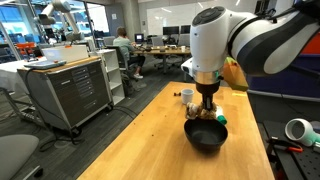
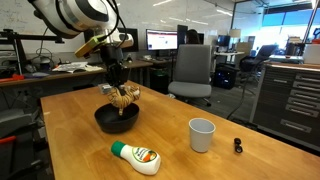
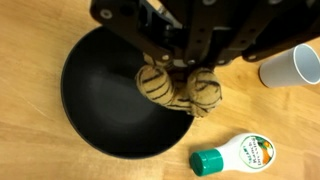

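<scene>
A striped tan-and-black plush toy [image 3: 180, 92] hangs from my gripper, whose fingers are shut on it. In the wrist view the toy covers the upper right part of a round black bowl [image 3: 105, 105]. Exterior view 2 has the toy [image 2: 125, 96] above the bowl [image 2: 115, 120], its lower part over or just inside the rim; whether it touches cannot be told. From exterior view 1, the toy [image 1: 206, 108] appears at the back of the bowl [image 1: 206, 137], and the fingertips are largely hidden.
A white bottle with a green cap [image 2: 136, 157] lies on the wooden table beside the bowl. A white mug [image 2: 201, 134] stands farther along, with a small dark object [image 2: 238, 145] past it. Bare tabletop [image 1: 140, 150] extends left of the bowl in exterior view 1.
</scene>
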